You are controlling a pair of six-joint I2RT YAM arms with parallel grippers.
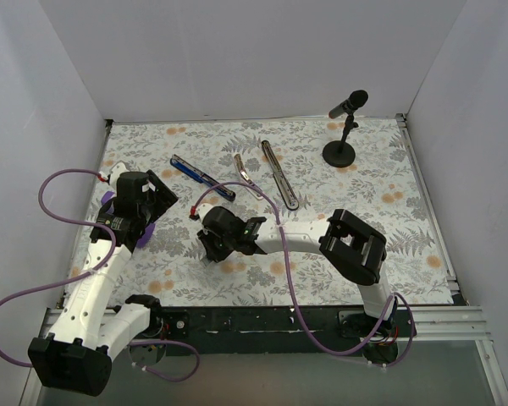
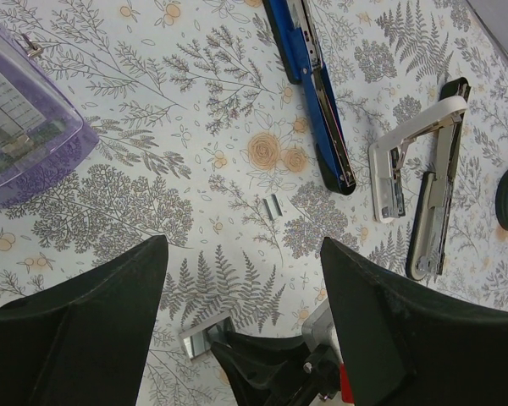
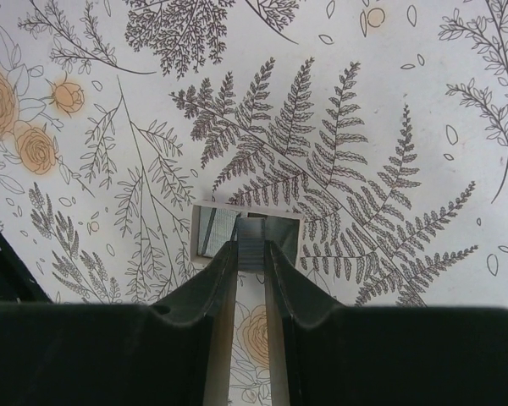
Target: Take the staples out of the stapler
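A blue stapler, a white stapler and a metal stapler lie open at the back centre. Two thin staple strips lie below the blue one. My left gripper hangs over the cloth at the left, its fingers apart with nothing between them. My right gripper is shut on a small staple strip, held at a small clear-rimmed box with strips in it.
A purple translucent container sits beneath the left arm. A black stand is at the back right. The right side of the patterned table is clear.
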